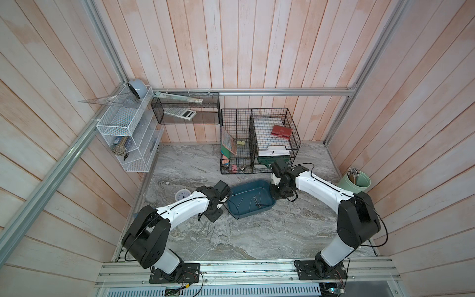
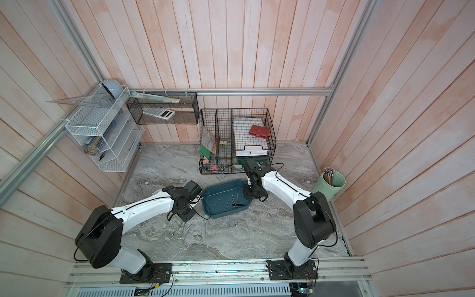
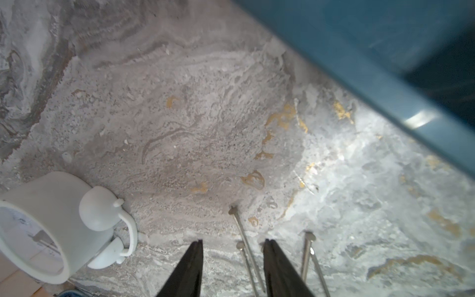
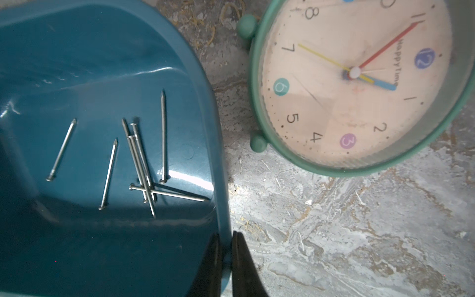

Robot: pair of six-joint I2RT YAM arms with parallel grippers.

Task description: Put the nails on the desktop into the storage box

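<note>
Several nails (image 4: 109, 173) lie in the blue storage box (image 4: 201, 94), some crossing each other. My right gripper is shut on the box's right rim. Other nails (image 3: 240, 225) rest on the marbled desktop in the left wrist view, in two small groups near the bottom edge. Above them my left gripper is open, with a gap between its fingers and nothing held; it is not touching the nails as far as I can tell. In the top left view the desktop nails (image 1: 203, 228) lie just in front of the left gripper.
A white round clock (image 3: 54, 222) stands left of the left gripper. A green alarm clock (image 4: 356, 89) sits close beside the box, under the right arm. The black wire basket (image 1: 236, 143) is behind the box. The front middle of the desktop is mostly free.
</note>
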